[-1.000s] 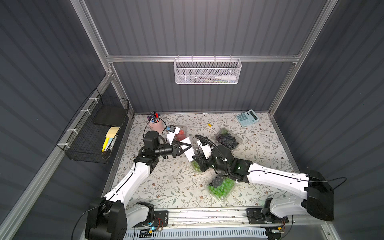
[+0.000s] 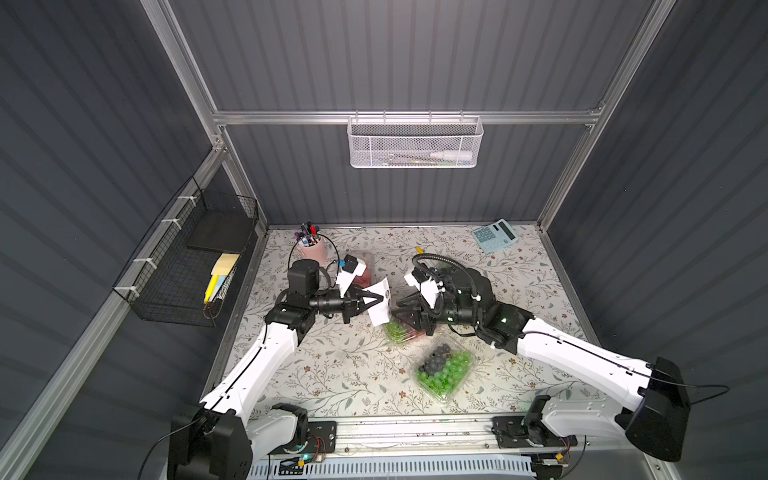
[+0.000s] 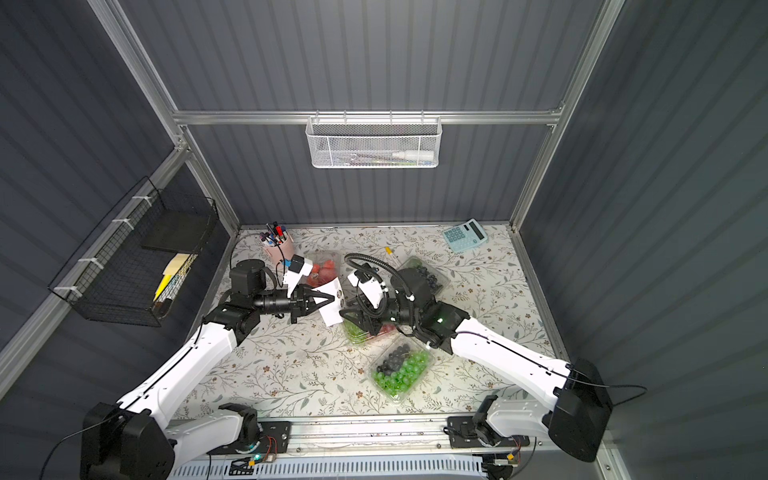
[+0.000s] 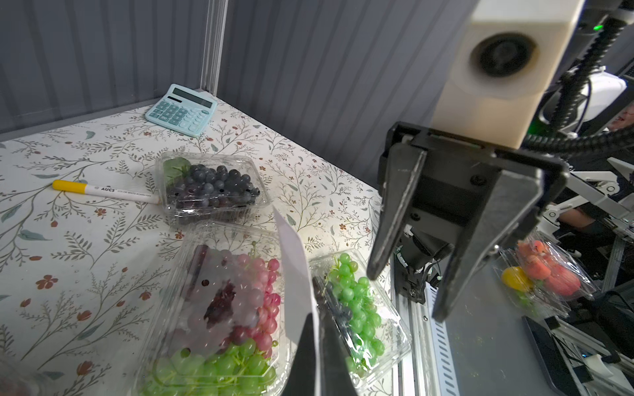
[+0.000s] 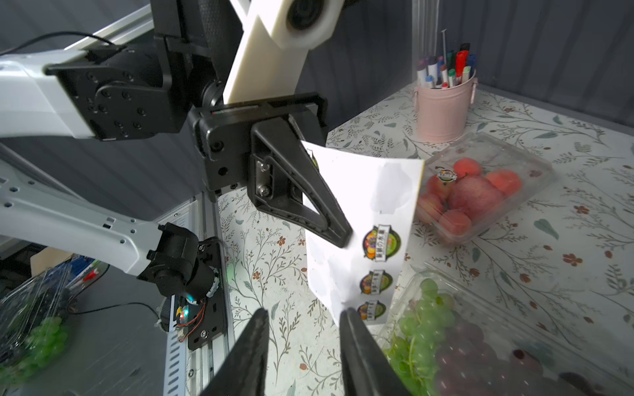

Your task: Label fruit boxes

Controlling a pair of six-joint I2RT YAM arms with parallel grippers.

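Note:
My left gripper is shut on a white label sheet [image 5: 363, 188], which hangs upright with a slight bend. Several round fruit stickers [image 5: 381, 244] show near its edge in the right wrist view. Facing the sheet, my right gripper stands open and apart from it, its fingers empty. Below lies a clear box of red and green grapes [image 4: 224, 316]. A box of black and green grapes [image 2: 444, 372] is at the front, and a dark grape box [image 4: 214, 184] farther back. The peach box [image 5: 472, 191] carries a round sticker [image 5: 447, 175].
A pink pen cup [image 5: 441, 112] stands at the back left. Behind the boxes lie a yellow-capped marker [image 4: 105, 191] and a blue calculator [image 2: 495, 236]. A white mesh basket [image 2: 415, 140] hangs on the back wall. Open table lies at the right.
My right gripper drew back rightward from the sheet, now hiding the dark grape box. The left gripper and sheet shifted slightly right.

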